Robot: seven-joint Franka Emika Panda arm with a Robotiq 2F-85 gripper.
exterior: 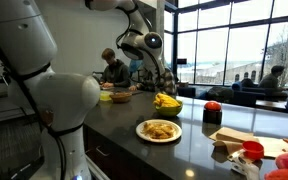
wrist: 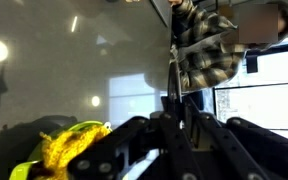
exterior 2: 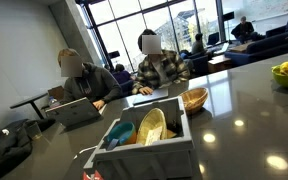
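Note:
My gripper is high above the table in the wrist view, its black fingers close together. A thin strip runs upward from the fingertips; I cannot tell what it is. In exterior view 1 the arm (exterior: 144, 42) arches over from the left, and its lower end hangs in front of seated people. Below and to its right stands a green bowl (exterior: 172, 112) heaped with yellow food (exterior: 164, 100); in the wrist view the yellow food (wrist: 74, 150) shows at lower left. Nearer lies a white plate (exterior: 144, 135) with food (exterior: 161, 129).
A grey bin (exterior 2: 149, 157) with several bowls stands on the table, a wicker bowl (exterior 2: 194, 98) behind it. At right are a red mug (exterior: 253, 151), a black pot with a red lid (exterior: 212, 112) and a cutting board (exterior: 232, 135). People sit at the far edge.

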